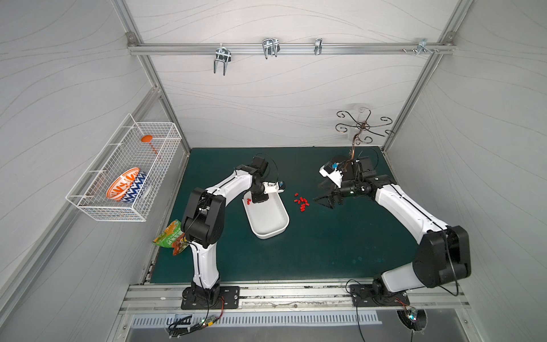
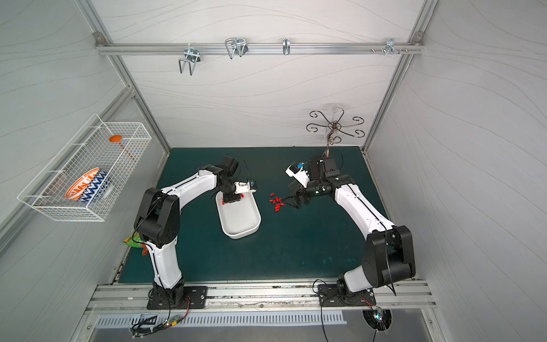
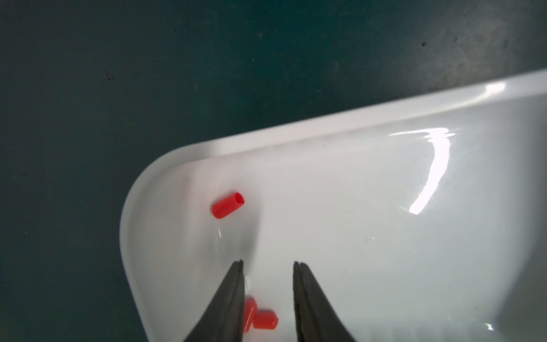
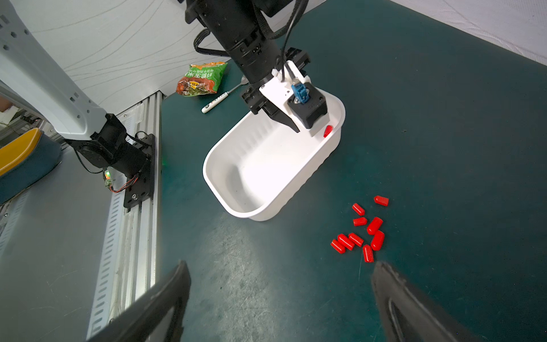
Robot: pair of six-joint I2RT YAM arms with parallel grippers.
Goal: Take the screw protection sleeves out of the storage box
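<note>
The white storage box [image 1: 267, 223] stands on the table under my left arm. In the left wrist view, one red sleeve [image 3: 228, 205] lies alone near the box's rounded corner. Two more, a partly covered sleeve [image 3: 249, 313] and a shorter-looking sleeve [image 3: 265, 319], sit low in the frame. My left gripper is open inside the box area, its fingers framing that low pair; whether it touches them I cannot tell. Outside, several red sleeves [image 4: 374, 225] lie loose on the table. My right gripper hangs open and empty to their right.
A green snack bag [image 4: 202, 78] and a fork with a white handle [image 4: 215, 103] lie at the left side. The wire basket [image 1: 128, 176] on the left wall holds bowls and an orange utensil. Green table [image 1: 319, 250] in front of the sleeves is bare.
</note>
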